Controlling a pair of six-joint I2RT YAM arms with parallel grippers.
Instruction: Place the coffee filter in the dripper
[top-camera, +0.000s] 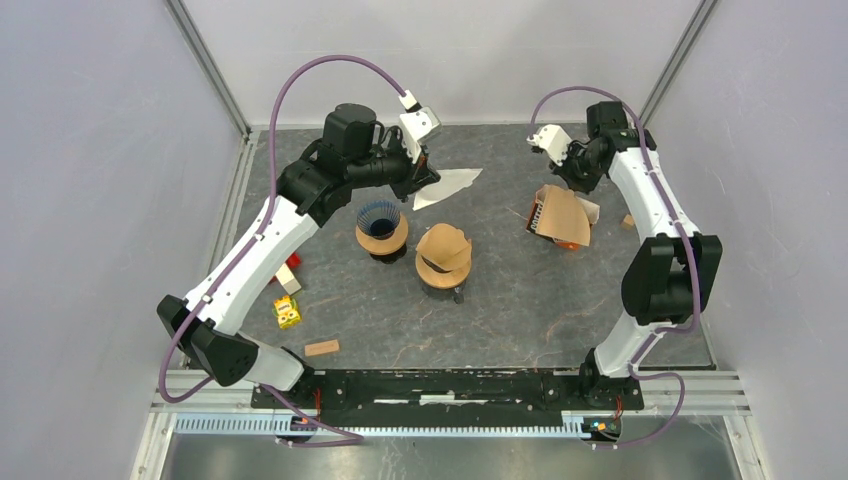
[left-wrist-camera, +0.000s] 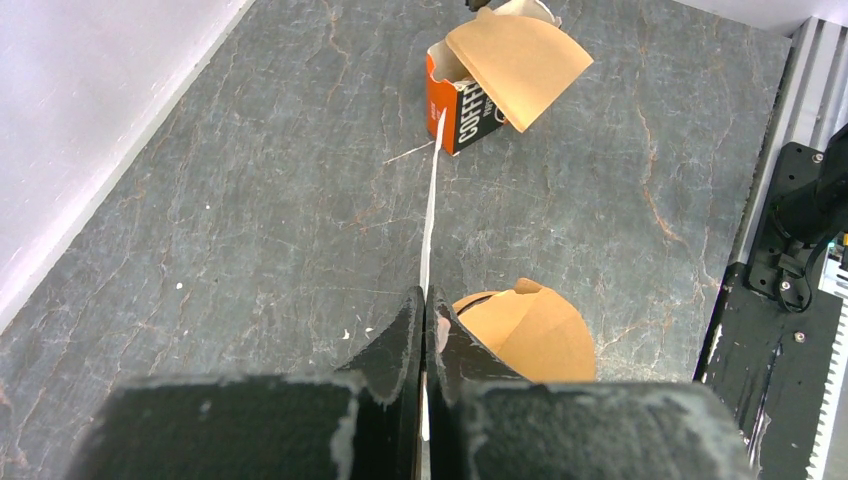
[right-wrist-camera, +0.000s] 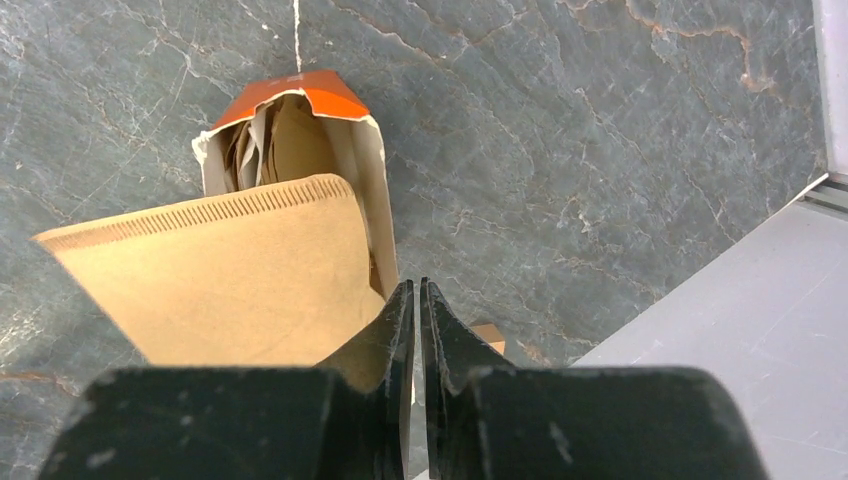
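Note:
A white paper filter (top-camera: 445, 188) is held in my shut left gripper, seen edge-on in the left wrist view. Below it are a dripper with a clear ribbed cone (top-camera: 378, 213) and, to its right, another holding brown filters (top-camera: 443, 250). My right gripper is shut above the orange coffee filter box (left-wrist-camera: 438, 105); a brown filter (right-wrist-camera: 230, 270) lies over the box's top. I cannot tell whether anything is between the right fingertips.
Small blocks and a yellow pack (top-camera: 287, 312) lie at the left, a wooden piece (top-camera: 321, 348) at the front. The table's front right is clear; walls bound the back and sides.

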